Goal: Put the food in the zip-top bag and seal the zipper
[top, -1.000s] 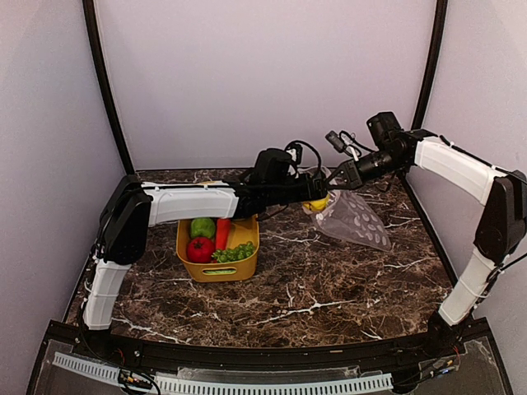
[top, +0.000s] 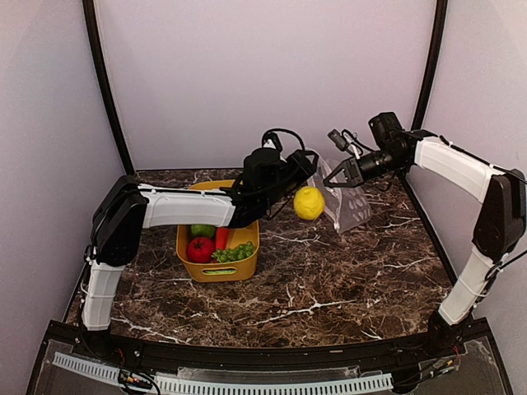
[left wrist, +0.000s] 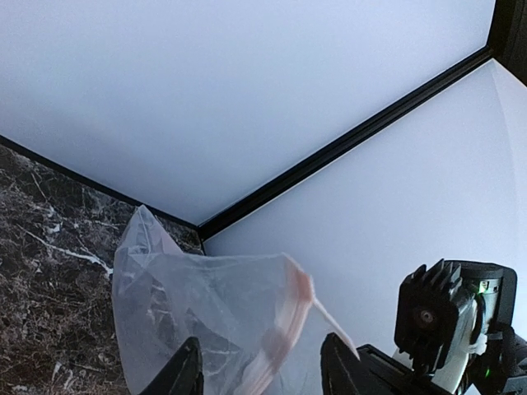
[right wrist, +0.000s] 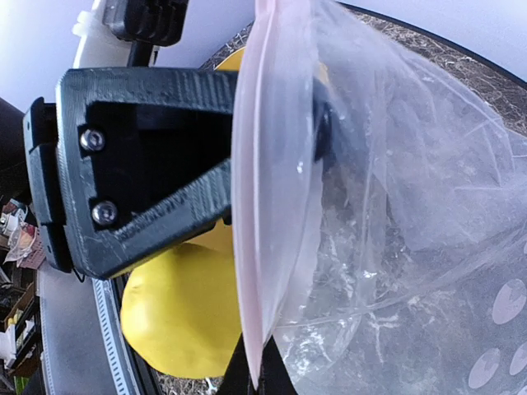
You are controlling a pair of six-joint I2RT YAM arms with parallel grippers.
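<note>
The clear zip top bag [top: 352, 207] hangs from my right gripper [top: 329, 183], which is shut on its rim. In the right wrist view the bag's pinkish mouth edge [right wrist: 251, 197] runs down between my right fingertips. My left gripper [top: 311, 161] reaches to the bag's mouth; its fingers [right wrist: 189, 197] pass behind the rim. In the left wrist view its fingers [left wrist: 183, 370] are apart with bag film beyond them, and no food shows between. A round yellow food [top: 309, 202] is just outside the bag, below the left gripper. Its support is unclear.
At the left stands a yellow bin [top: 216, 273] holding a red tomato [top: 200, 249], a green round item [top: 202, 230], an orange-red carrot-like item [top: 221, 237] and green grapes [top: 235, 253]. The front of the marble table [top: 329, 296] is clear.
The left gripper has moved back and left at the bag's mouth. The yellow food has shifted slightly left and shows more fully. The bag has swung left; the right arm looks still.
</note>
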